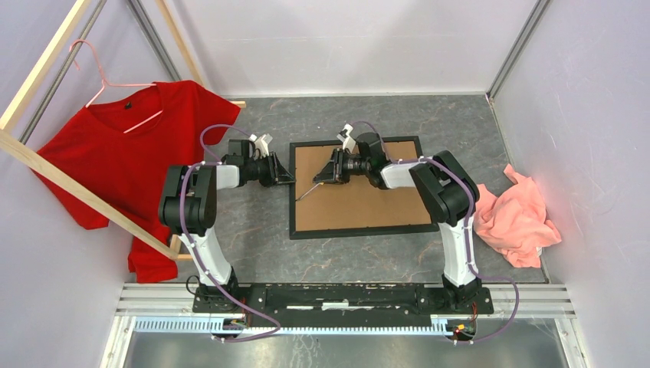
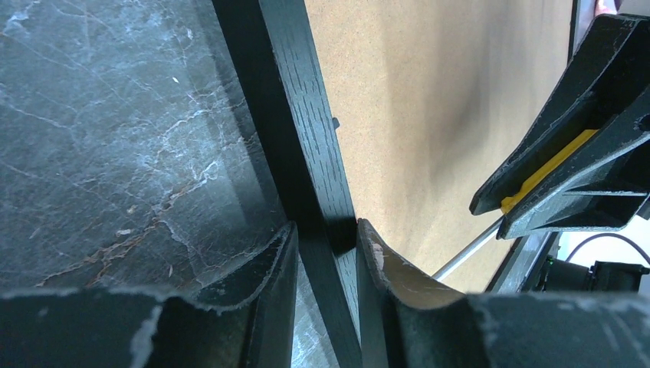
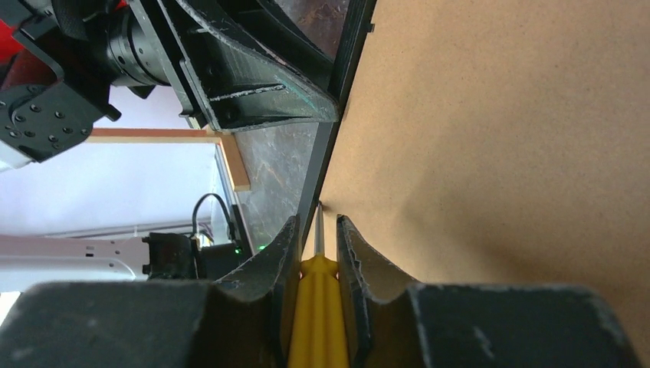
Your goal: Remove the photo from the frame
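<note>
Face down on the grey surface lies the black picture frame (image 1: 356,232), its brown backing board (image 1: 360,211) in place and no photo showing. My left gripper is shut on the frame's left edge, one finger outside and one on the board side. A yellow-handled screwdriver (image 3: 318,314) sits in my right gripper, which is shut on its handle. From there the thin metal shaft (image 1: 308,192) slopes down to the left, and its tip meets the seam between board and left edge. A small dark tab (image 2: 336,123) sticks out over the board from that edge.
A red shirt (image 1: 130,153) hangs on a wooden rack (image 1: 84,195) at the left. Crumpled pink cloth (image 1: 517,218) lies right of the frame. Bare surface (image 1: 352,264) shows in front of and behind the frame.
</note>
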